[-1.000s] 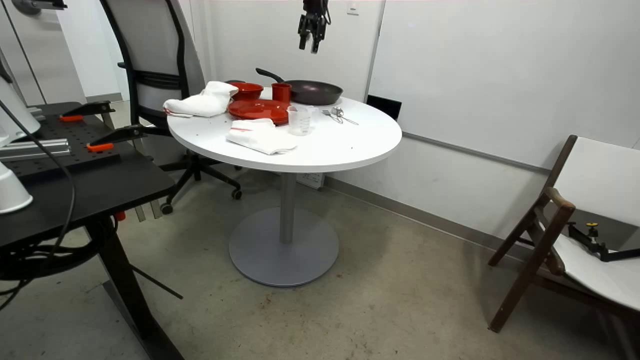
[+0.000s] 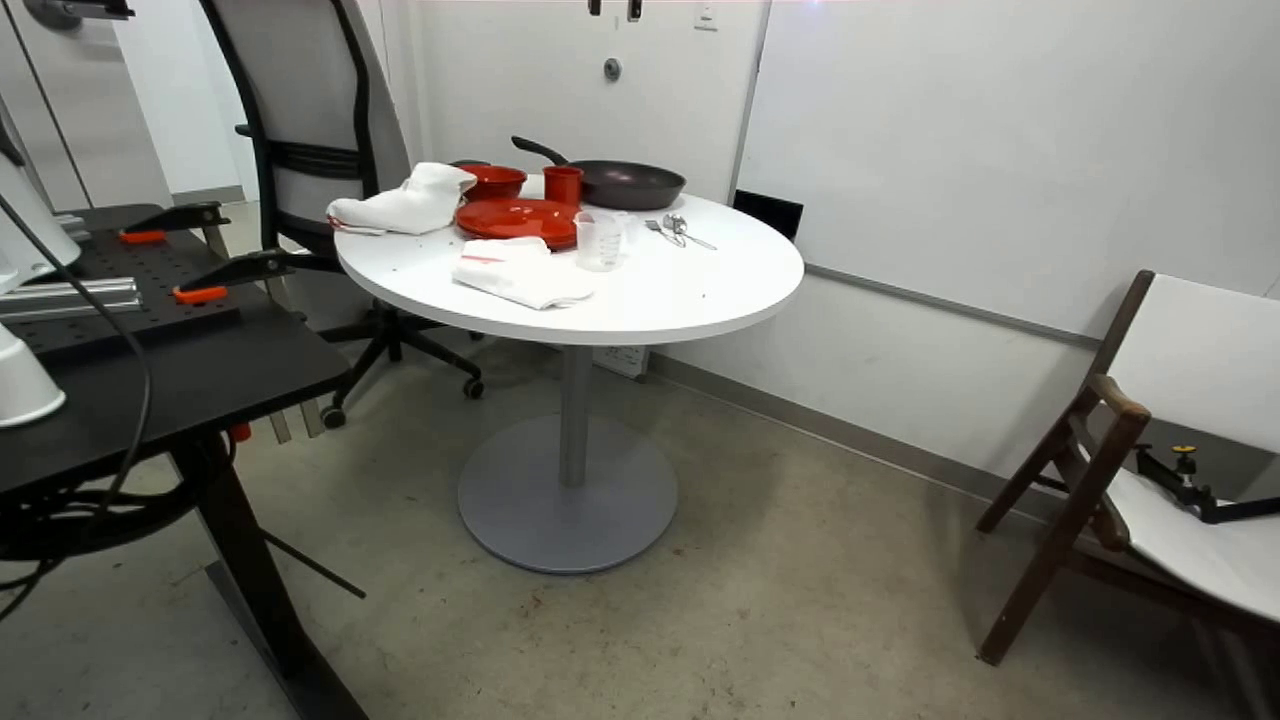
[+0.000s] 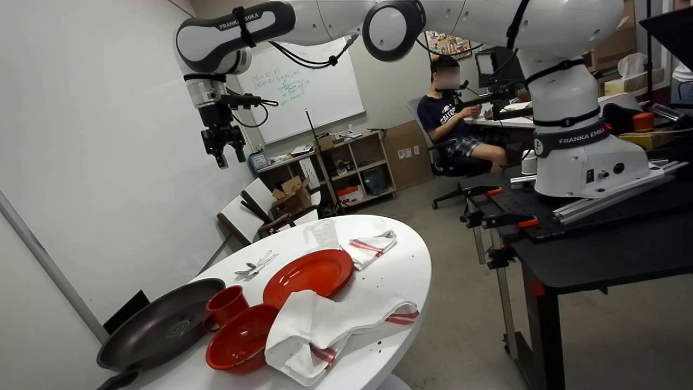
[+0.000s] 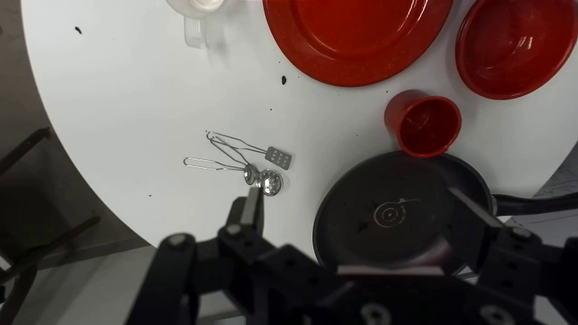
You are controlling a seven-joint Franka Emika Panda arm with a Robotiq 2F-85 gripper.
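High above the round white table, my gripper [image 3: 231, 158] stands open, its fingers well apart and nothing between them. In the wrist view a dark frying pan [image 4: 374, 216] lies below, partly hidden by the gripper. Touching or very near its rim is a red mug [image 4: 402, 116], with a red bowl [image 4: 509, 48] and a red plate [image 4: 347, 67] beyond. Several small metal utensils [image 4: 277, 157] rest left of the pan. A clear measuring cup [image 2: 600, 241] stands by the plate. Two white cloths with red stripes, one folded flat [image 2: 524, 274] and one bunched [image 2: 408, 204], lie on the table.
The round table [image 2: 708, 294] has bare room on its right side in exterior view 1. A black workbench [image 3: 604, 253] bears the arm's base. An office chair [image 2: 306, 144] stands behind the table, and a whiteboard wall [image 2: 1020, 144] runs alongside.
In exterior view 1 my gripper has moved upward, away from the table, so only its fingertips show at the top edge. The things on the table look unmoved.
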